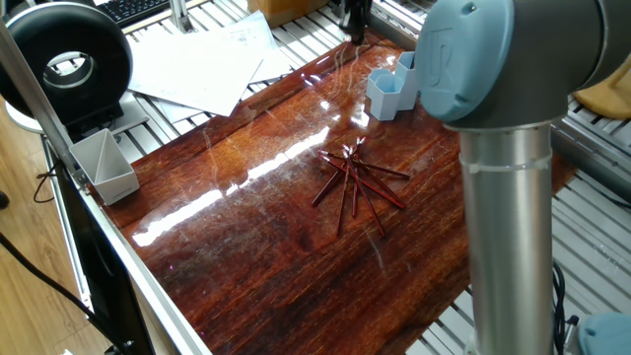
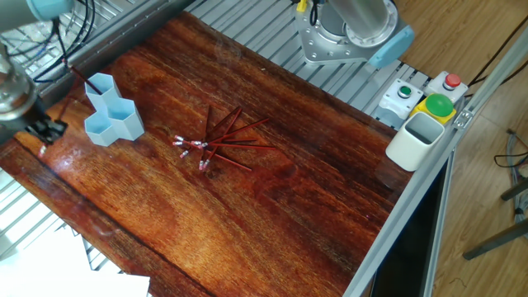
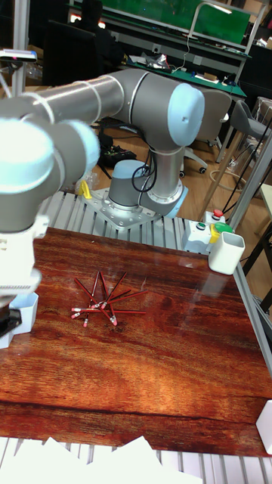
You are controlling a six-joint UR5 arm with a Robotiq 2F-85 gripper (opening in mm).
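Note:
Several dark red pencils (image 1: 357,187) with pale ends lie crossed in a loose pile on the wooden table; they also show in the second view (image 2: 223,142). Beside the back edge stands a light blue holder of joined hexagonal cups (image 2: 124,124), and a dark stick (image 2: 85,80) leans out of its rear cup. My gripper (image 2: 54,132) is off the table, just beyond the holder. A thin red pencil (image 2: 64,107) runs through its shut fingers, with a pale end below them. In the first view my gripper (image 1: 355,30) is partly cut off by the frame's top.
A white cup (image 2: 410,148) stands at the table's edge near the button boxes (image 2: 437,106). Sheets of paper (image 1: 197,69) lie beyond the back edge. Around the pile, much of the table is bare. The arm (image 1: 508,227) covers the right of the first view.

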